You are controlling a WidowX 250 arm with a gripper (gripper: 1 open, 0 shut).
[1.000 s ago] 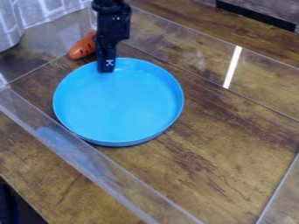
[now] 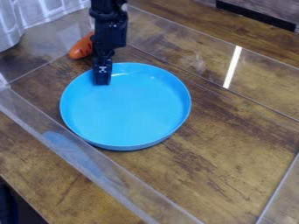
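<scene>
A large blue plate [image 2: 128, 112] lies on the wooden tabletop left of centre. My black gripper [image 2: 101, 75] reaches down from the top of the view to the plate's back-left rim, its tips at the rim; it is open, though whether the rim sits between the fingers is hard to see. An orange object [image 2: 80, 48], perhaps a carrot, lies behind the plate, just left of the gripper and partly behind it.
Clear panels edge the work area at left and right. Crumpled white material [image 2: 14, 19] is at the top left. The wooden table [image 2: 222, 140] is bare to the right of the plate.
Since a second ago the plate has shifted slightly toward the viewer and to the right, and my gripper has moved down along with it. Little differs from a second ago.
</scene>
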